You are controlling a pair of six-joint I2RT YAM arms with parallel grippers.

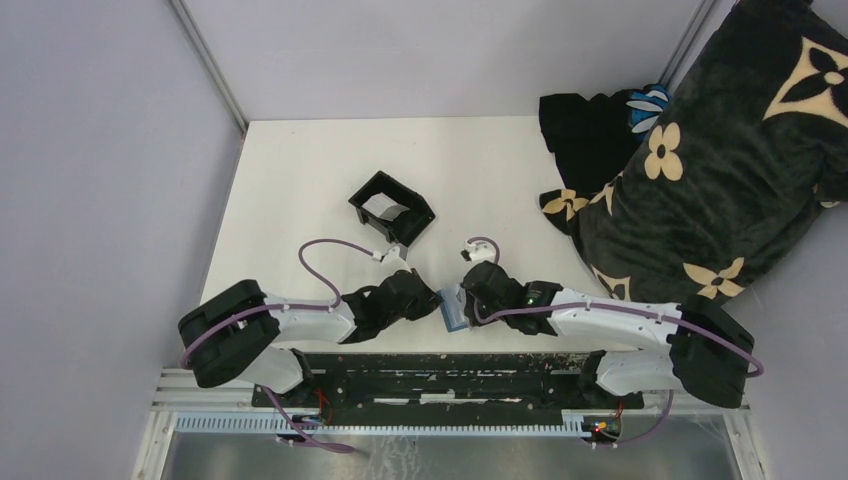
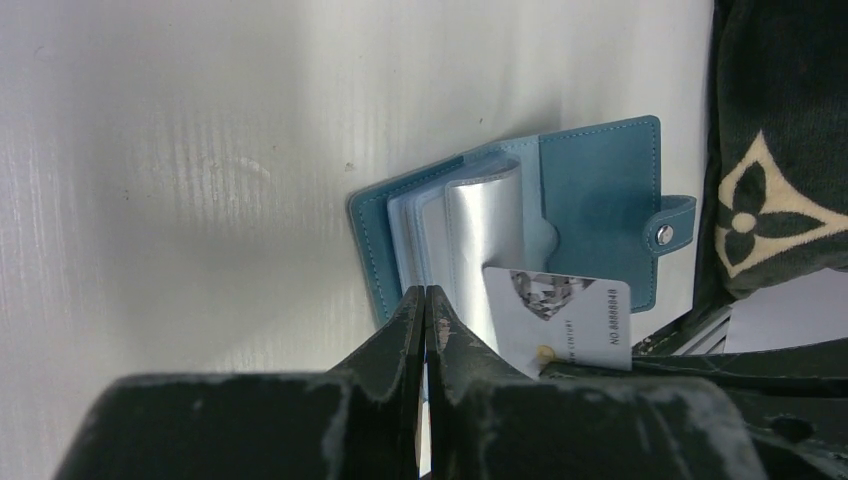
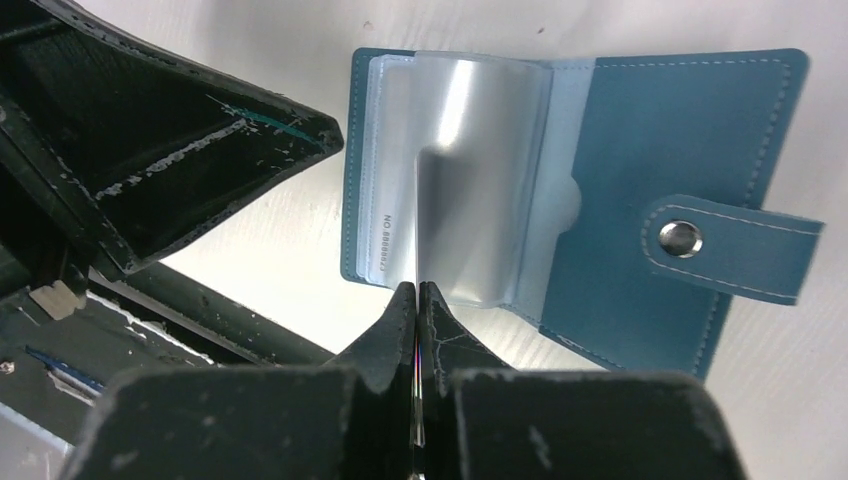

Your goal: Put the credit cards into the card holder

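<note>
The blue card holder (image 3: 700, 130) lies spread open on the table, its clear sleeves (image 3: 490, 170) over the left half and its snap strap (image 3: 740, 245) at the right. A white credit card (image 2: 575, 320) stands over the sleeves, with my right gripper shut on its edge; from the right wrist the card is nearly edge-on. Another card with printed numbers shows through a sleeve. My left gripper is shut by the holder's left edge, nothing visible between its fingers; in the right wrist view its dark finger (image 3: 250, 150) points at that edge.
Behind the arms stands a black open box (image 1: 415, 218) with pale cards inside. A dark patterned cushion (image 1: 690, 190) and a black cloth (image 1: 590, 140) take up the right side. Bare table lies at the far left and back.
</note>
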